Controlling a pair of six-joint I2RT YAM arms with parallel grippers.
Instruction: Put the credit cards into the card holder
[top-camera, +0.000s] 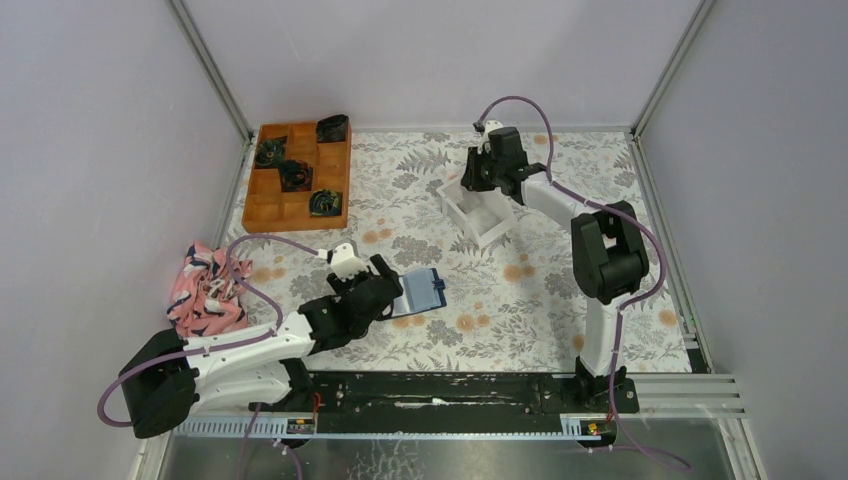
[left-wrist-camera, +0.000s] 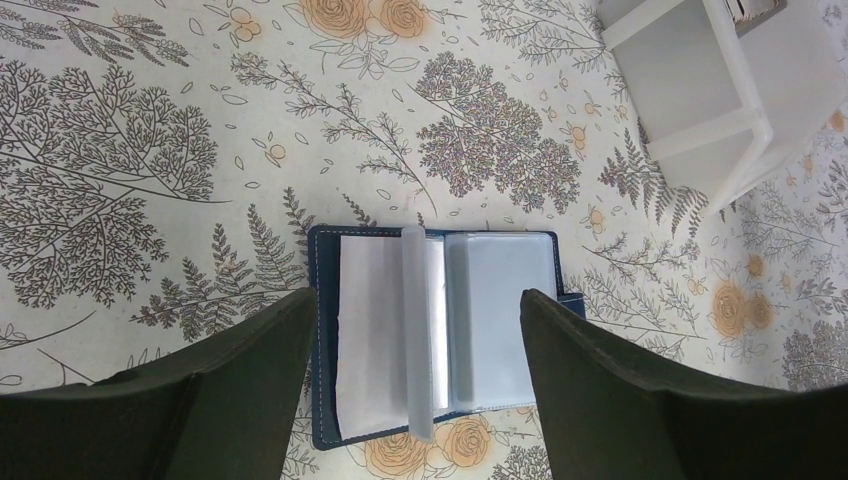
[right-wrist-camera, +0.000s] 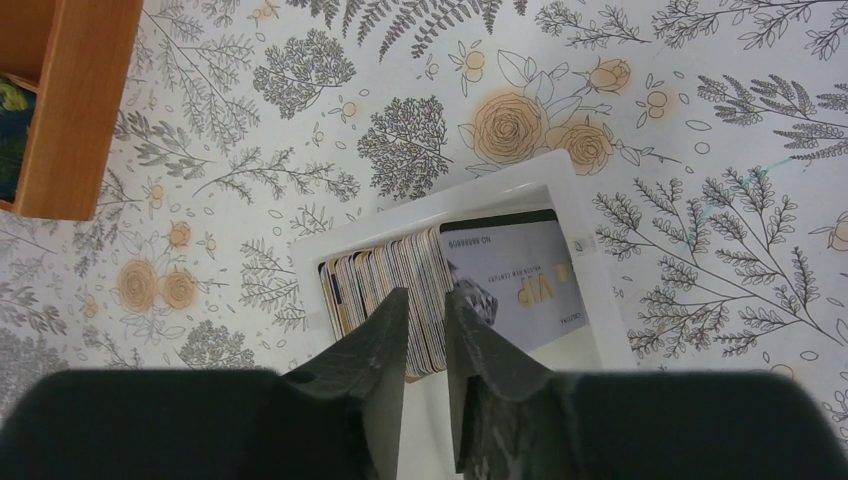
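Observation:
A white tray (right-wrist-camera: 590, 300) at the back right holds a row of cards on edge (right-wrist-camera: 375, 285) and a grey VIP card (right-wrist-camera: 510, 275) lying beside them. My right gripper is over it, fingertips a narrow gap apart at the cards; whether anything is between them cannot be told. My left gripper stands open above the dark blue card holder (left-wrist-camera: 500, 310), which has light sleeves, one standing up. In the top view the right gripper (top-camera: 474, 170) hides part of the tray.
A wooden compartment box (top-camera: 262, 210) with dark items stands at the back left, a pink cloth (top-camera: 205, 295) at the left edge. The patterned table between tray and holder is clear.

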